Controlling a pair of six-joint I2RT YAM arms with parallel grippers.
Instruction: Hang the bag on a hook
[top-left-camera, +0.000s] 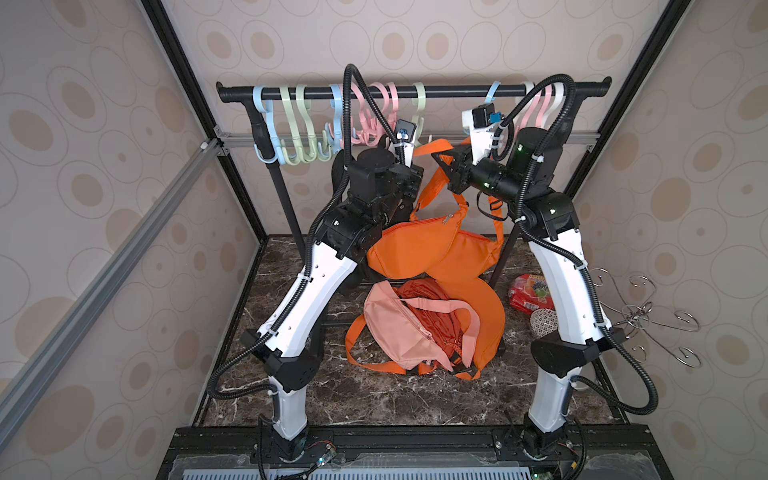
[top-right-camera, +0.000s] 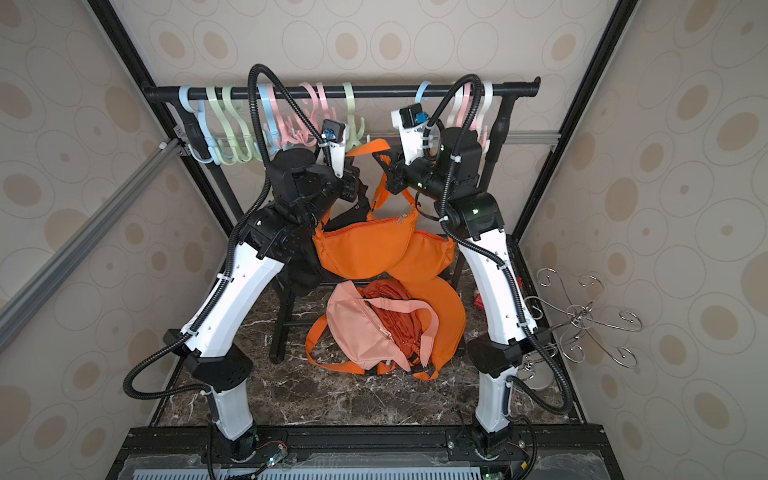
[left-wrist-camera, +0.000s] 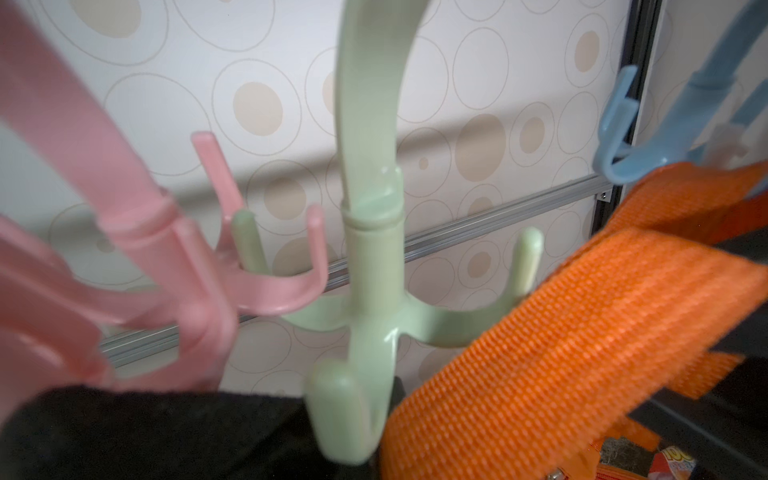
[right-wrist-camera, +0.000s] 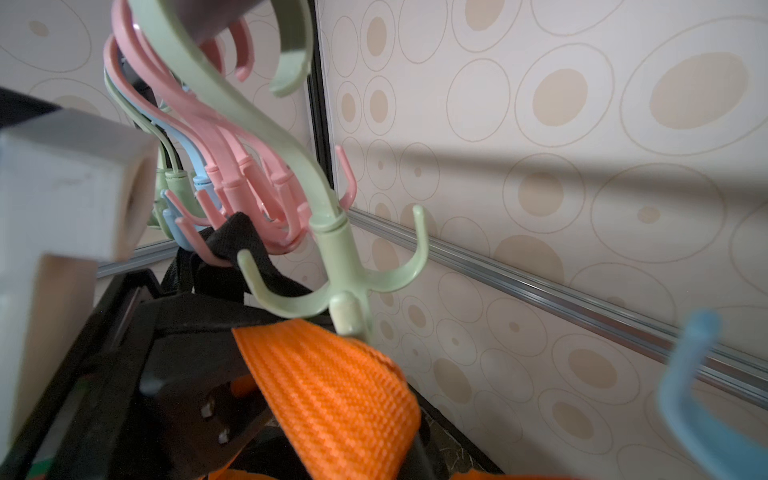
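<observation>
An orange bag (top-left-camera: 408, 244) hangs by its strap (top-left-camera: 433, 145) (left-wrist-camera: 576, 336) (right-wrist-camera: 328, 400), stretched high between my left gripper (top-left-camera: 408, 172) and my right gripper (top-left-camera: 448, 160). Both grippers look shut on that strap, though their fingertips are mostly hidden. In both wrist views the strap is close to the lower prongs of a green hook (left-wrist-camera: 368, 280) (right-wrist-camera: 344, 272); whether it rests on a prong I cannot tell.
Pink hooks (right-wrist-camera: 248, 192) hang left of the green one, a blue hook (left-wrist-camera: 664, 136) right of it, all on a black rail (top-left-camera: 448, 90). Black fabric hangs behind. A pink bag (top-left-camera: 400, 328) and more orange bags lie on the floor below.
</observation>
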